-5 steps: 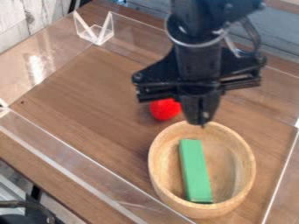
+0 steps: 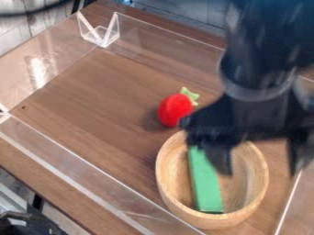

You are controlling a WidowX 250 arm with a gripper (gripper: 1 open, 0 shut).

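My gripper (image 2: 255, 145) hangs large and blurred at the right, over the back and right part of a wooden bowl (image 2: 172, 188); it stands open, with its fingers pointing down. A green block (image 2: 205, 188) lies lengthwise in the bowl, its far end near the gripper's left finger. A red strawberry-like object (image 2: 174, 111) with a pale green top sits on the wooden table (image 2: 92, 110), behind the bowl and left of the gripper. Whether the fingers touch the bowl or block cannot be told.
Clear plastic walls (image 2: 98, 183) border the table's near-left and far sides. A clear bracket (image 2: 99, 32) stands at the back left. The table's left middle is free.
The gripper has come down and to the right, toward the camera and over the bowl, uncovering the red object's green top. The bowl and block have not visibly moved.
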